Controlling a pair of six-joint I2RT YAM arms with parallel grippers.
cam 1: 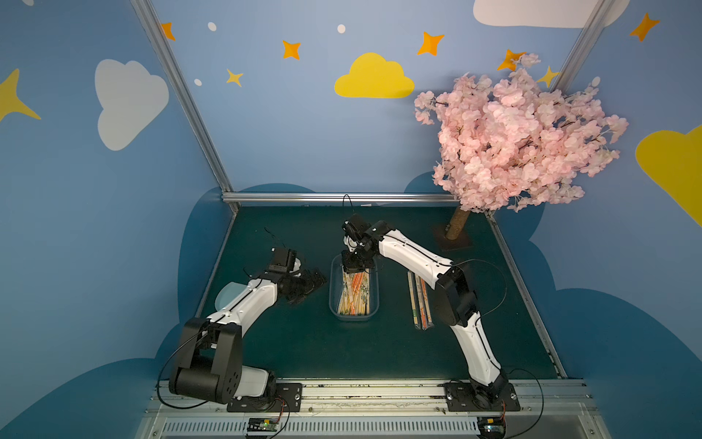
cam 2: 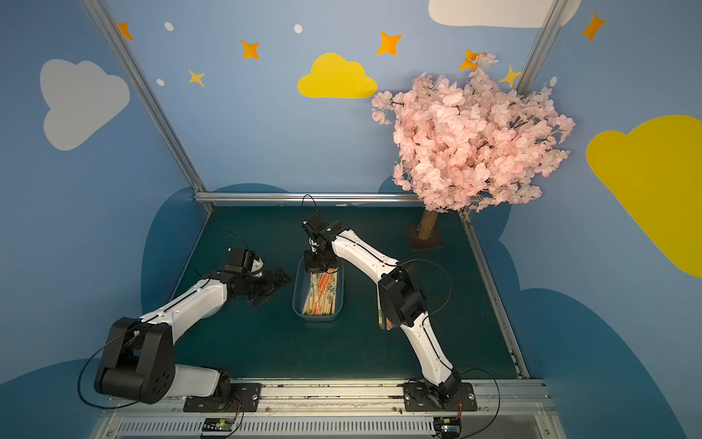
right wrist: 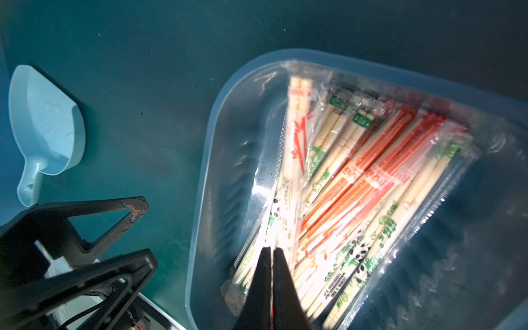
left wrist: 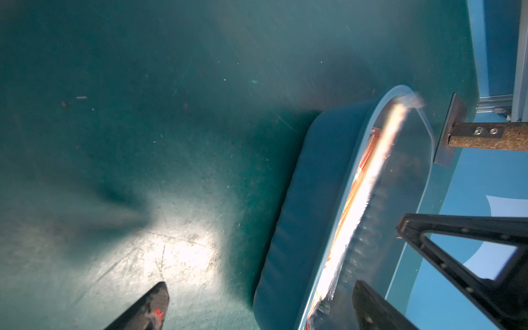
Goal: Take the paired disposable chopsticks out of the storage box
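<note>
The blue storage box (cam 1: 354, 316) holds several wrapped chopstick pairs (right wrist: 352, 192), printed red or green. My right gripper is over the box's far part, shut, its tips against a pale red-printed pair (right wrist: 299, 121); whether anything is between them is unclear. In the left wrist view that pair looks blurred and bright along the box. My left gripper (cam 1: 316, 279) stands open left of the box, nothing between its fingers.
Several wrapped pairs (cam 1: 416, 300) lie right of the box. A light-blue scoop (right wrist: 46, 121) lies at the left. The blossom tree (cam 1: 457, 223) stands at the back right. The front of the mat is clear.
</note>
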